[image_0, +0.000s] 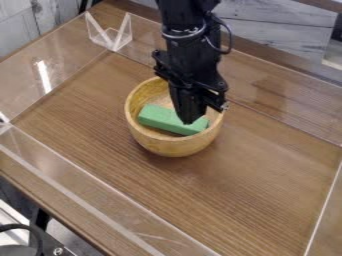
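Note:
A tan round bowl (174, 142) sits in the middle of the wooden table, holding a green block (167, 120) that lies along its bottom. The black gripper (187, 105) hangs down from the top of the view over the bowl's back part, just above the block. Its fingertips are dark and close together; they appear shut, with nothing visible held between them. Part of the bowl's far rim is hidden behind the gripper.
A clear plastic container (110, 33) stands at the back left. A black cable (19, 230) lies at the lower left. The table (241, 190) is otherwise clear around the bowl.

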